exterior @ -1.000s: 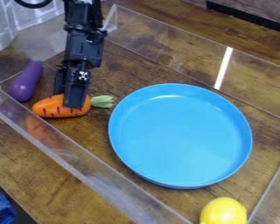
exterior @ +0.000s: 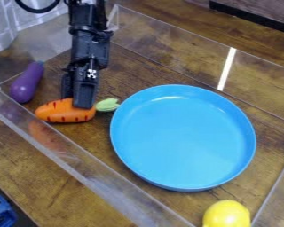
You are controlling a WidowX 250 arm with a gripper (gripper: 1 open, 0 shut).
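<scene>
An orange toy carrot (exterior: 61, 113) with pale green leaves lies on the wooden floor inside a clear-walled bin, left of a large blue plate (exterior: 183, 137). My black gripper (exterior: 79, 97) is down over the carrot, its fingers open around the upper part of the carrot's body. Whether they touch it is hard to tell, as the arm hides part of it.
A purple eggplant (exterior: 27, 82) lies to the left, near the bin wall. A yellow lemon (exterior: 226, 214) sits at the bottom right. The clear wall (exterior: 50, 142) runs along the left front. The wooden floor behind the plate is clear.
The carrot has shifted slightly to the right, toward the plate, and my gripper has moved slightly with it.
</scene>
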